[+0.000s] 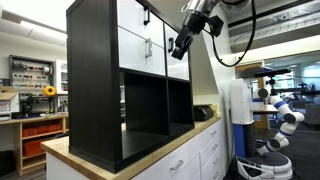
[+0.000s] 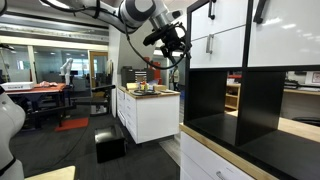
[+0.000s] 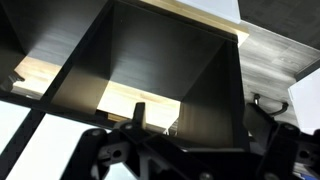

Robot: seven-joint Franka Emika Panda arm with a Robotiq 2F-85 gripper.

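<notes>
A black shelf unit with white doors [image 1: 131, 22] stands on a wood-topped counter, its lower compartments [image 1: 146, 103] open and empty-looking. My gripper [image 1: 176, 50] is high up, in front of the white doors in exterior view 1. In exterior view 2 the gripper [image 2: 180, 49] hangs beside the upper left part of the unit, clear of the counter. From the wrist view, the gripper stands open above the dark compartments [image 3: 150, 45], with nothing between its fingers.
Metal handles [image 2: 209, 43] stick out from the white doors near the gripper. White drawers [image 1: 190, 163] lie under the wooden countertop [image 1: 95, 166]. A dark object [image 1: 203, 112] sits at the counter's far end. The air in front of the lower compartments is free.
</notes>
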